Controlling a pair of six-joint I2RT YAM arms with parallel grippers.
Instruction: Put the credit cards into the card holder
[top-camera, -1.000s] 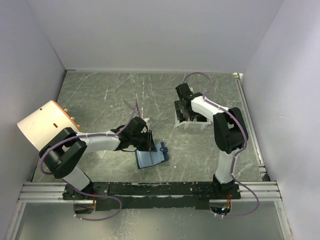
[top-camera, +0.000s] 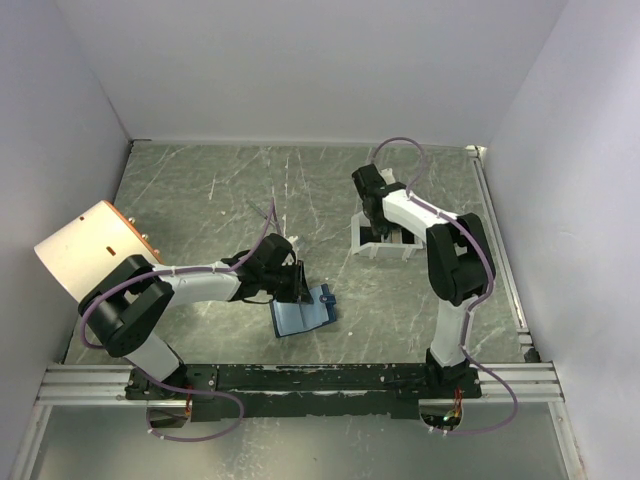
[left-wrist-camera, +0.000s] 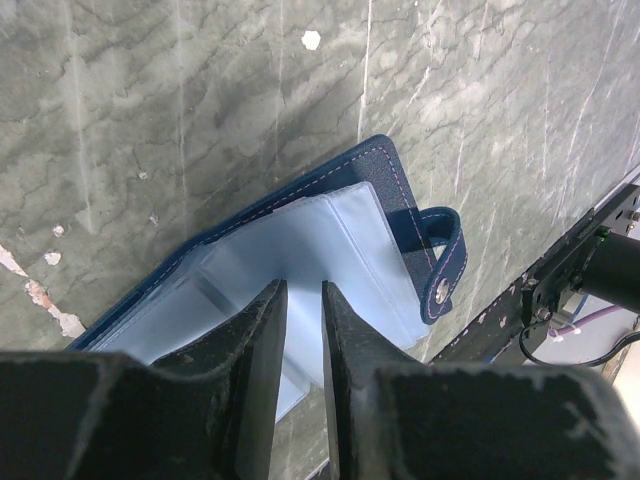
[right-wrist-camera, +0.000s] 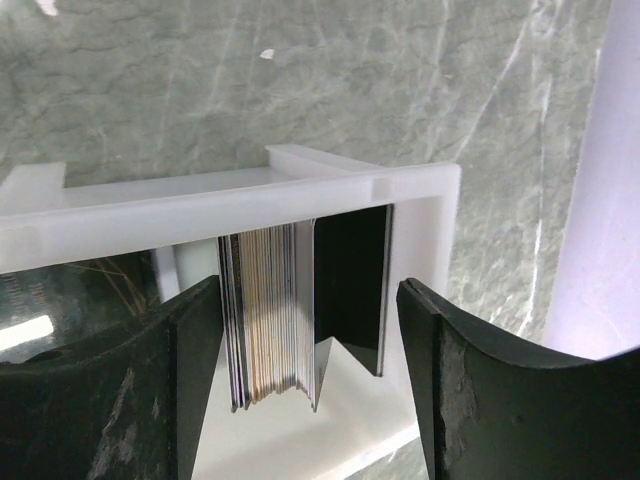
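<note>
A dark blue card holder with clear sleeves (left-wrist-camera: 310, 240) lies spread on the table, its snap strap (left-wrist-camera: 450, 270) at one end. My left gripper is over the sleeves, its two fingers a small gap apart, with sleeve plastic showing in the gap. At the back right, my right gripper reaches over a white tray (right-wrist-camera: 230, 215) of cards. Its fingers stand well apart, on either side of an upright card stack (right-wrist-camera: 268, 310) and a black card (right-wrist-camera: 350, 285); a firm hold on them cannot be made out.
Another dark card (right-wrist-camera: 70, 300) lies in the neighbouring compartment of the tray. A tan panel (top-camera: 95, 250) leans at the far left. The table between the holder and the tray is clear.
My right gripper has shifted slightly over the tray. The left arm and the card holder look unchanged.
</note>
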